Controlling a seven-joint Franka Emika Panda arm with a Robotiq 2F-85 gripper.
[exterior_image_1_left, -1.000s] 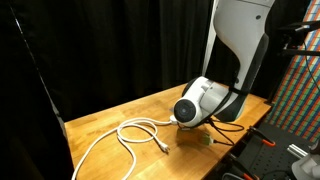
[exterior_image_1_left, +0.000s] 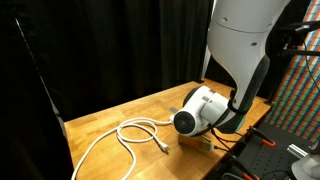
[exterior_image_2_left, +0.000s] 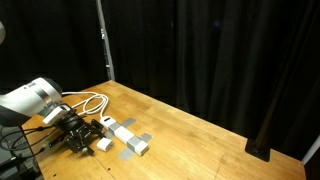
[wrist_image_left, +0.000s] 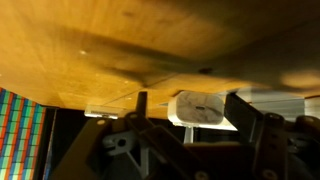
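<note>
In the wrist view my gripper is open, its two dark fingers well apart. A small white block-like object (wrist_image_left: 196, 108) with a round end lies in view between them, closer to the right finger; a gap shows on the left finger's side. Whether anything touches is not clear. Exterior view 2 has the gripper low over the table's left part, beside a small white piece (exterior_image_2_left: 104, 144) and a grey-and-white strip (exterior_image_2_left: 124, 136). In exterior view 1 the arm's white wrist hides most of the fingers.
A white cable (exterior_image_1_left: 128, 131) loops across the table (exterior_image_1_left: 98, 124) left of the arm. Black curtains stand behind. The right side of the table in exterior view 2 is bare. A colourful striped panel (wrist_image_left: 18, 125) shows at the wrist view's lower left.
In exterior view 1 the arm has come lower and nearer the camera, its wrist now covering more of the table's front right. The cable has stayed put.
</note>
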